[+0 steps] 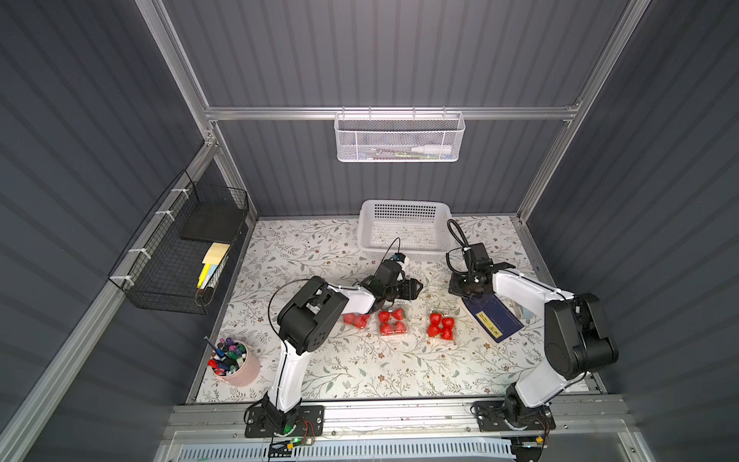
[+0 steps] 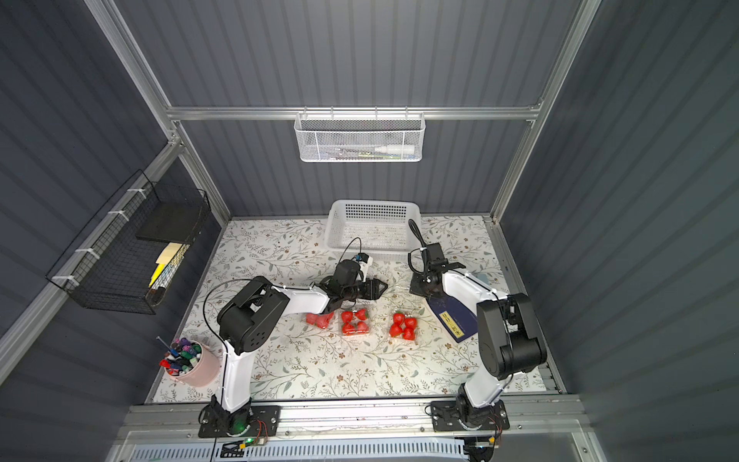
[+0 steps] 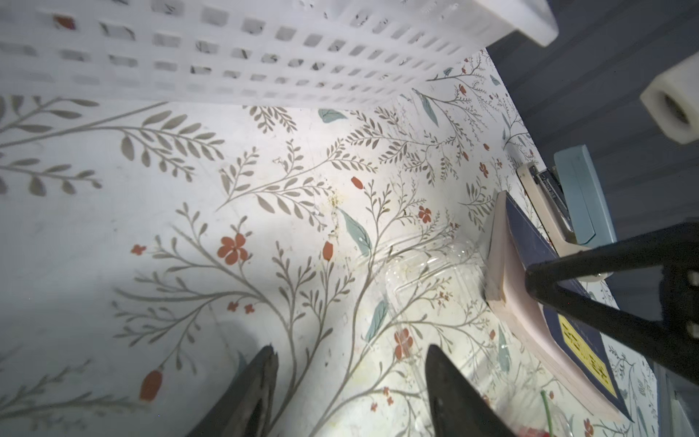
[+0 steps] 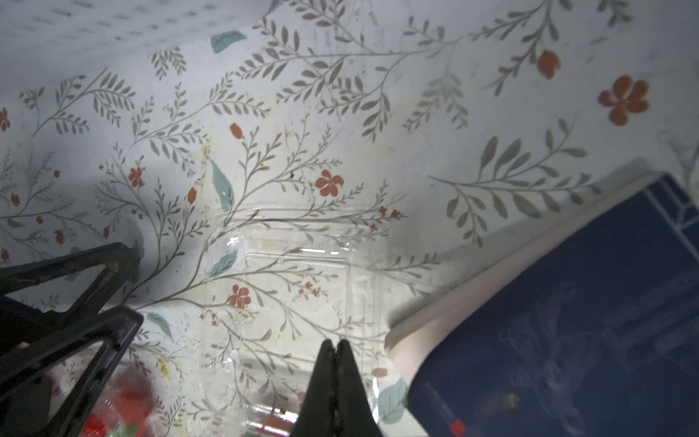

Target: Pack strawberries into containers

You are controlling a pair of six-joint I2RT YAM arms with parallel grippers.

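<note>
Two clear containers with red strawberries stand on the table in the top left view: the middle container (image 1: pixel 392 322) and the right container (image 1: pixel 441 325). More red strawberries (image 1: pixel 355 319) lie to their left, partly under the left arm. A clear open lid (image 4: pixel 291 291) extends back from the right container, flat over the patterned cloth. My left gripper (image 1: pixel 415 289) is open behind and between the two containers, with only cloth and part of the lid seen between its fingers. My right gripper is shut over the lid's right part, nothing visible between its fingertips.
A white perforated basket (image 1: pixel 368 231) stands empty at the back. The dark blue book (image 1: pixel 492 317) lies right of the lid, under the right arm. A pink pen cup (image 1: pixel 244 369) stands front left. The front of the table is otherwise clear.
</note>
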